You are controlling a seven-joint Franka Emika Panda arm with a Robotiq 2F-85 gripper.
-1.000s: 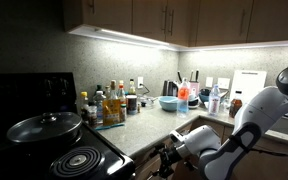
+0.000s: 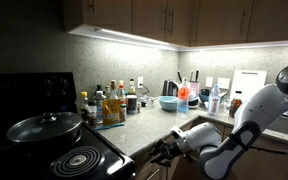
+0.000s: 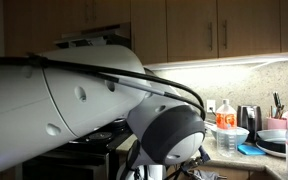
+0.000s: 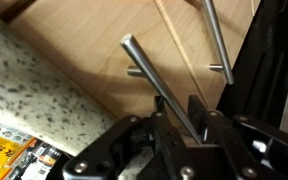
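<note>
A round metal bar handle (image 4: pixel 148 65) juts from a light wood cabinet front in the wrist view. My gripper is shut on this handle; its near end runs down between the dark fingers. In exterior view 1 the gripper (image 2: pixel 165 152) is low at the counter's front edge, right of the stove, against the cabinet fronts. Its fingertips are too small and dark to make out there. The arm hides the gripper in exterior view 2.
A second bar handle (image 4: pixel 220 42) sits on the neighbouring front, across a narrow seam. The speckled counter edge (image 4: pixel 44 90) runs close beside the gripper. The stove (image 2: pixel 76 160) with a lidded pan (image 2: pixel 44 128) is at left; several bottles (image 2: pixel 112 105) stand on the counter.
The gripper and forearm have shifted slightly up and left in exterior view 1. The counter items and stove look the same.
</note>
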